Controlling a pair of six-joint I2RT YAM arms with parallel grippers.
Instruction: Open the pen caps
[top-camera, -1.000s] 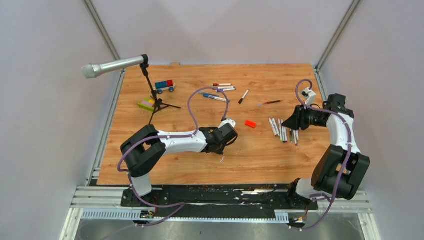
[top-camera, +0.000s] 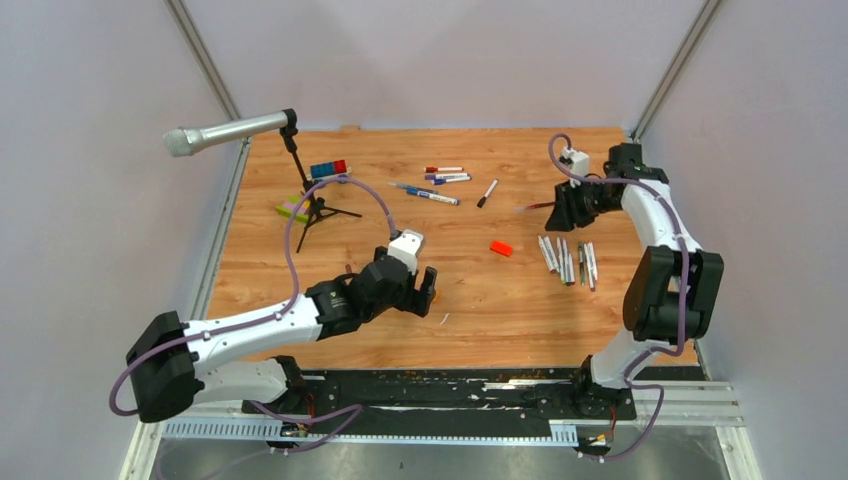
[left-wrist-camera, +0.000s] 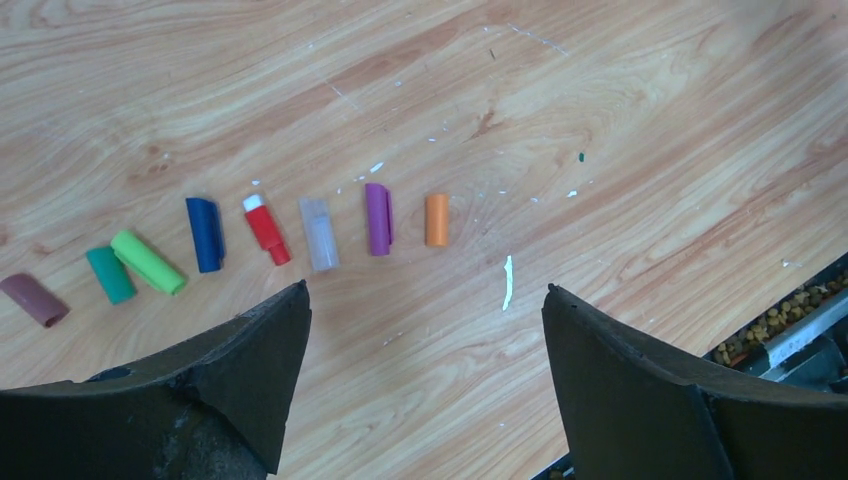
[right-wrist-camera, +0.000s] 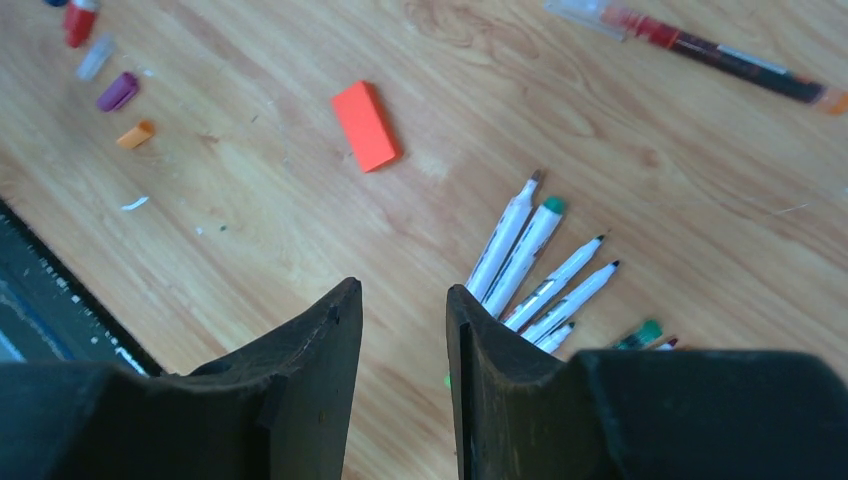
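Loose caps lie in a row in the left wrist view, among them an orange cap (left-wrist-camera: 437, 220), a purple cap (left-wrist-camera: 379, 219), a clear cap (left-wrist-camera: 320, 234) and a red cap (left-wrist-camera: 266, 230). My left gripper is open above the table, the row beyond its empty fingers. Uncapped pens (right-wrist-camera: 512, 245) lie side by side at the right of the table. My right gripper is partly open, with nothing between its fingers. A dark pen with a red section (right-wrist-camera: 735, 62) lies beyond it; in the top view the gripper partly covers this pen.
Several markers (top-camera: 447, 177) lie at the back middle, with a single pen (top-camera: 488, 193) to their right. A red block (top-camera: 501, 248) sits mid-table. The microphone stand (top-camera: 315, 209) and a toy train (top-camera: 328, 169) occupy the back left. The front middle is mostly clear.
My left gripper has moved left across the table. The right gripper has shifted left and toward the back, from over the row of pens to the dark pen.
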